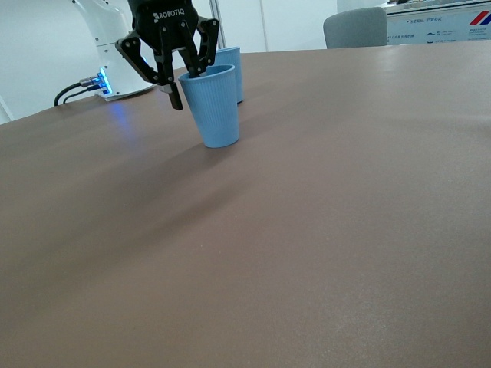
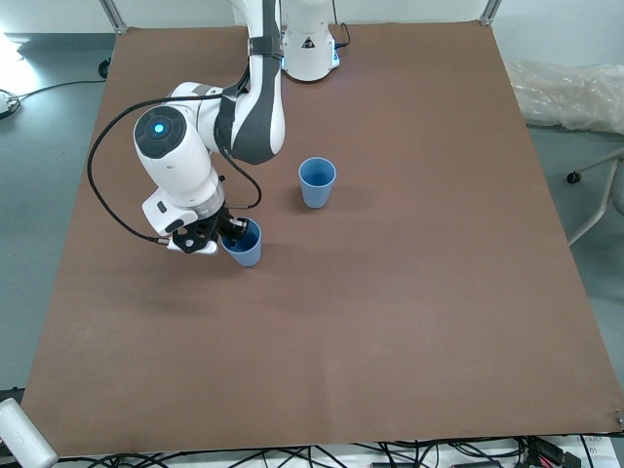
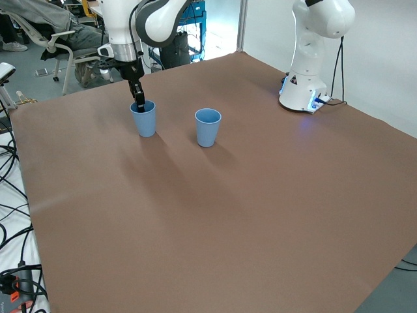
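My black gripper [image 1: 184, 90] is down at a light blue cup [image 1: 212, 111], also seen in the left view [image 2: 243, 252] and right view [image 3: 144, 124]. One finger reaches inside the cup's rim and the other hangs outside its wall; whether they press on it I cannot tell. The cup stands upright on the brown table [image 2: 322, 341]. A second blue cup [image 2: 317, 187] stands apart from it, behind it in the top view [image 1: 234, 56] and beside it in the right view [image 3: 207, 130].
My own white robot base [image 3: 301, 91] with cables is at the table's back. Most of the brown surface is clear. Cables [image 2: 419, 453] run along the table's near edge in the left view.
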